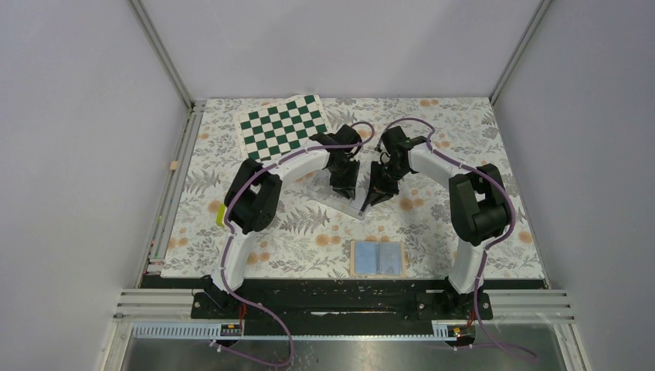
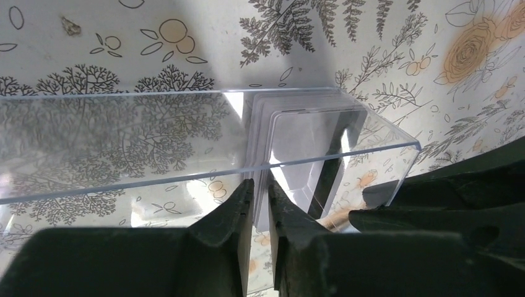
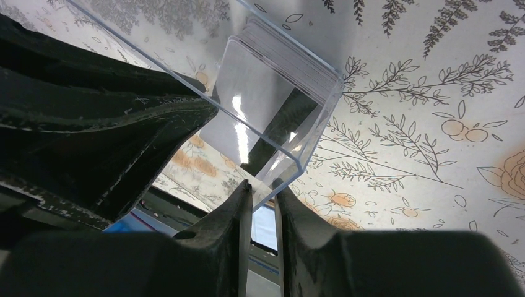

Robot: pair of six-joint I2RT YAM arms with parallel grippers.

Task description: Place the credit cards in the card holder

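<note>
White credit cards with a black stripe (image 2: 300,142) stand stacked inside one end of a clear box (image 2: 186,182) near the table's middle. In the left wrist view, my left gripper is part open, its fingertips on either side of the front card's edge. My right gripper is shut on the clear box's rim at its corner, beside the cards (image 3: 257,86). An open card holder (image 1: 378,258) with bluish pockets lies at the table's front edge. Both arms hide much of the box from above.
A green-and-white checkered board (image 1: 284,126) lies behind the left arm. Something yellow (image 1: 221,215) shows partly beside that arm. The two grippers are close together over the box. Patterned tablecloth (image 1: 309,247) is clear left of the card holder.
</note>
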